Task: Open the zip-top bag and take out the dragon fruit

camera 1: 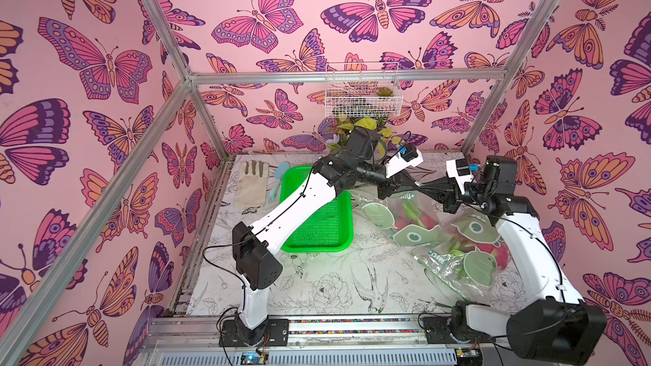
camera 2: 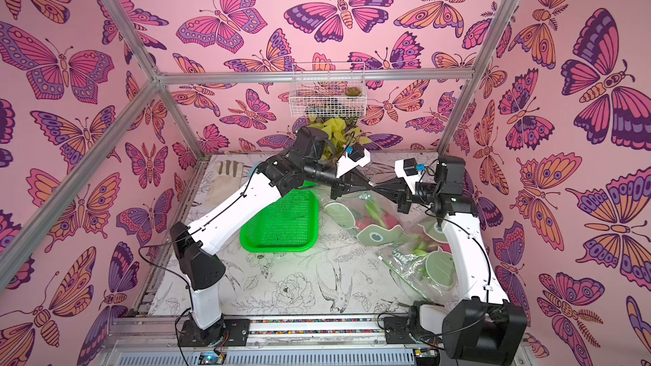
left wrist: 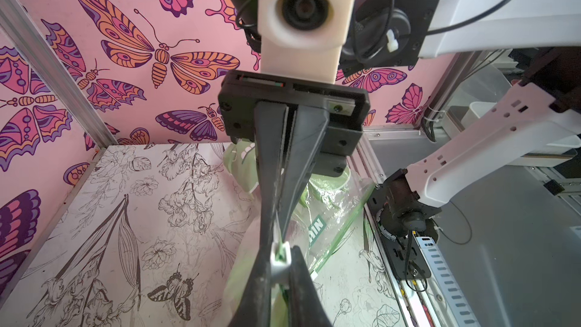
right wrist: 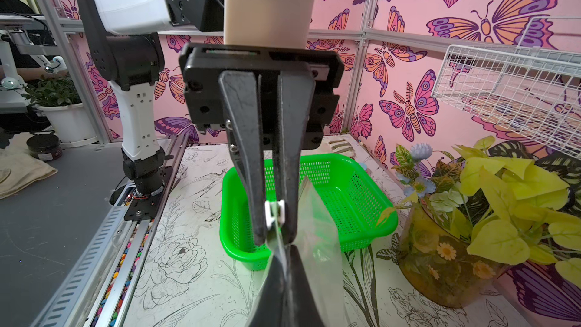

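A clear zip top bag with pale green leaf-shaped prints lies right of the green basket, its upper edge raised toward the gripper tips. Pink-red and green contents show through it, probably the dragon fruit, partly covered by the print. Both grippers meet tip to tip above this bag. My left gripper is shut on its upper film, with a small white piece at the tips. Facing it, my right gripper is also shut, with thin bag film running down from its tips. The bag's mouth is hard to make out.
Another bag with similar prints lies close by on the right. The green basket is empty. A potted plant stands at the back. Table at front centre is clear.
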